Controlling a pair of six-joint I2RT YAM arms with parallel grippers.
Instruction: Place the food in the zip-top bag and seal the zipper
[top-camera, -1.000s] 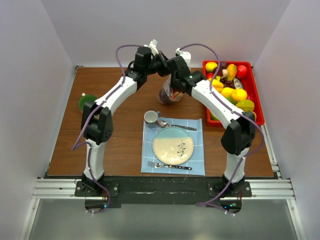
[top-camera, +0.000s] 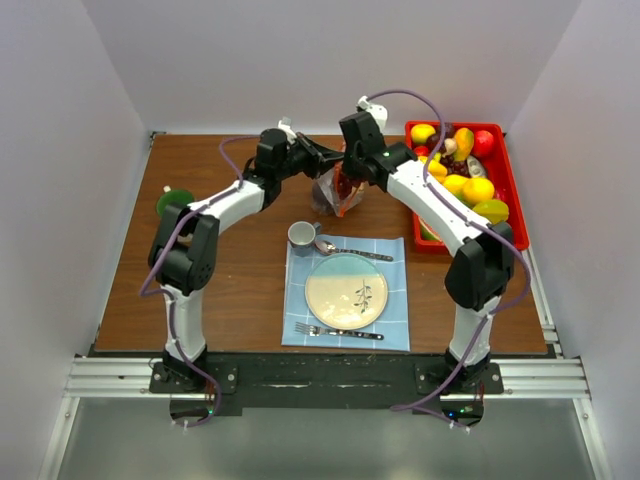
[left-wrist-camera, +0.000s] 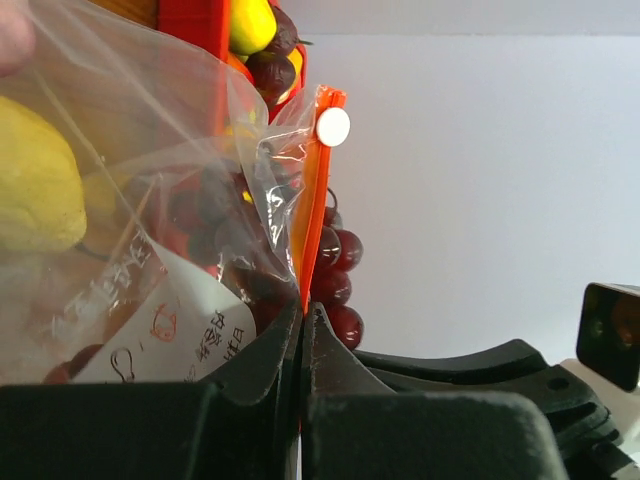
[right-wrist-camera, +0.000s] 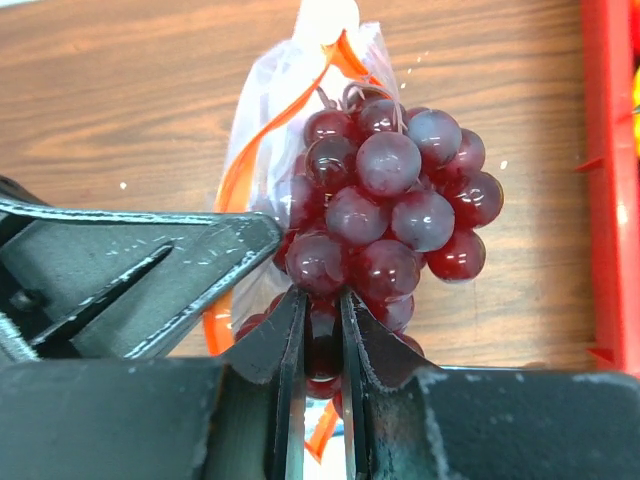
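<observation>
The clear zip top bag (top-camera: 326, 193) with an orange zipper strip (left-wrist-camera: 318, 190) stands behind the mug, its mouth between both arms. My left gripper is shut on the orange strip, which carries a white round slider (left-wrist-camera: 333, 127). Dark red grapes (right-wrist-camera: 375, 215) fill the right wrist view, overlapping the bag's mouth; part of the bunch rises outside it. My right gripper is at the grapes, its fingertips slightly apart with a grape showing in the gap. Whether they grip it is unclear. Through the plastic shows a yellow fruit (left-wrist-camera: 35, 180).
A red bin (top-camera: 517, 215) of mixed fruit stands close on the right. In front are a mug (top-camera: 303, 234), a spoon, a fork and a plate (top-camera: 330, 300) on a blue mat. A green item (top-camera: 175, 199) lies left. Table left of the mat is crossed by my left arm.
My left gripper has swung lower and nearer the front in the top view, drawing the bag's mouth with it. The right arm has shifted slightly; more of the grapes and orange strip shows.
</observation>
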